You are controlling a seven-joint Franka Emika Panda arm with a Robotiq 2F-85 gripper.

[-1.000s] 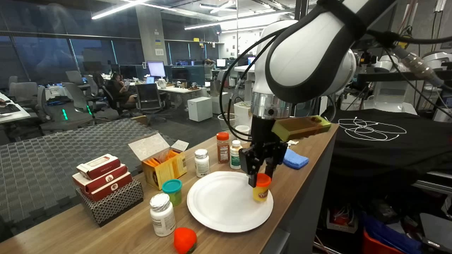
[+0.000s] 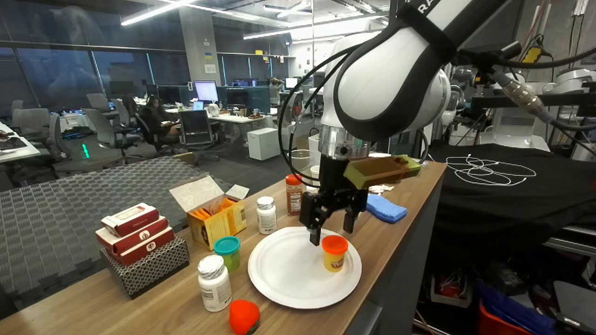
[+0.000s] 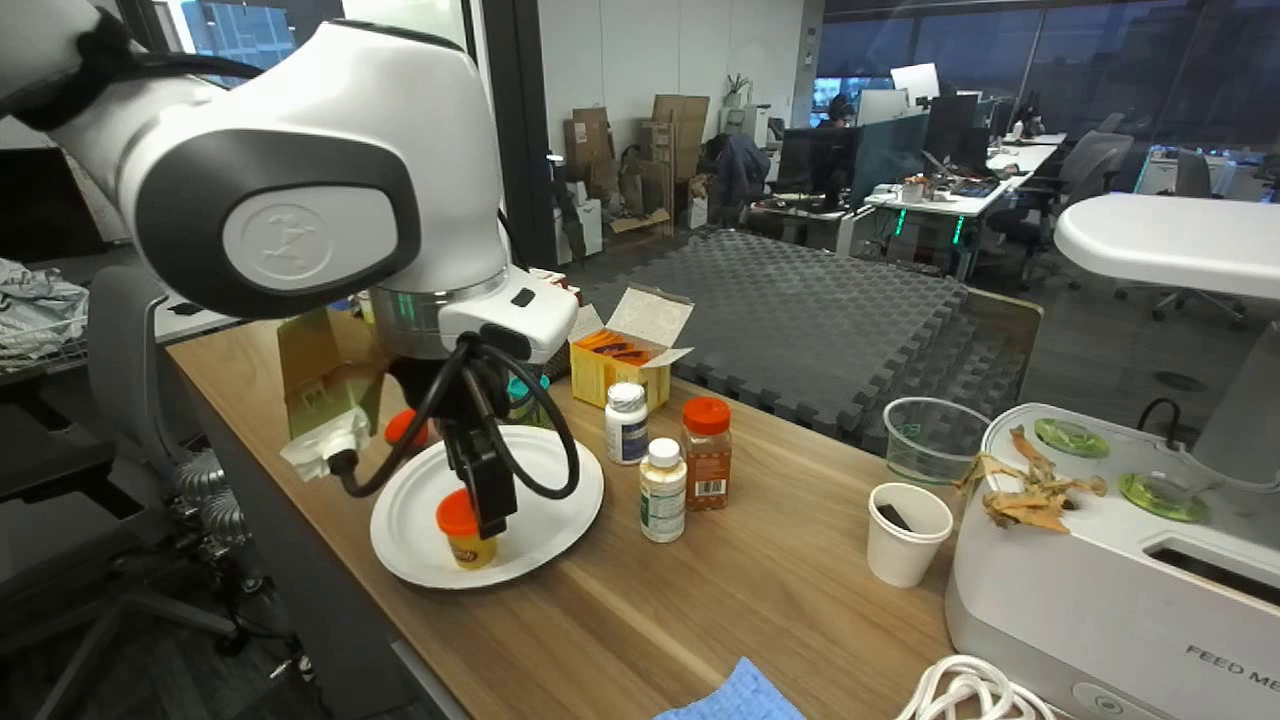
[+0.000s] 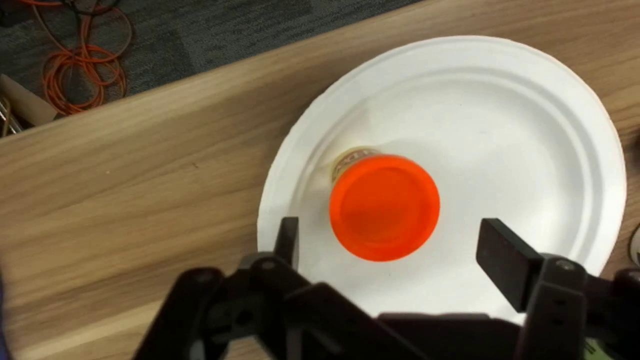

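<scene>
A yellow tub with an orange lid (image 2: pixel 334 253) stands upright on the white paper plate (image 2: pixel 285 279), toward the plate's edge nearest the counter's side. From above, the wrist view shows the round orange lid (image 4: pixel 384 207) between my two spread fingers, with white plate visible on either side of it. My gripper (image 2: pixel 332 230) is open and points down, its fingertips just above and behind the tub. A dark finger (image 3: pixel 489 480) partly overlaps the tub in exterior view 2. Nothing is held.
Around the plate stand white pill bottles (image 2: pixel 214 284), a teal-lidded tub (image 2: pixel 227 252), a red-capped spice jar (image 3: pixel 707 454) and an open yellow box (image 2: pixel 216 220). A red object (image 2: pixel 244 316) lies near the front. Bare counter extends right of the bottles in exterior view 2.
The tub has shifted a little left across the plate, away from its rim. My gripper has opened from around its lid, risen slightly and moved left.
</scene>
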